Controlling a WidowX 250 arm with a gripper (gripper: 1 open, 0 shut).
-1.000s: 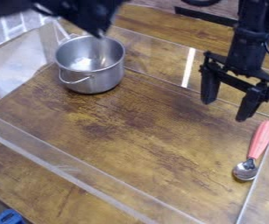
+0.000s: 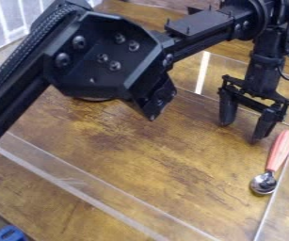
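My gripper (image 2: 245, 117) is low over the wooden table (image 2: 109, 169) at the right, its black fingers spread open. Just below and to its right lies a spoon with a pink handle (image 2: 280, 151) and a metal head. The black arm crosses the upper left of the view and hides most of what is behind it, including the area where a metal pot stood.
Edges of clear plastic sheets run across the table. The middle and lower left of the tabletop are bare. A blue object (image 2: 6, 234) pokes in at the bottom left corner.
The arm's upper links have swung down across the view, now covering the pot. The gripper has moved slightly down and left, closer to the tabletop. The spoon has not moved.
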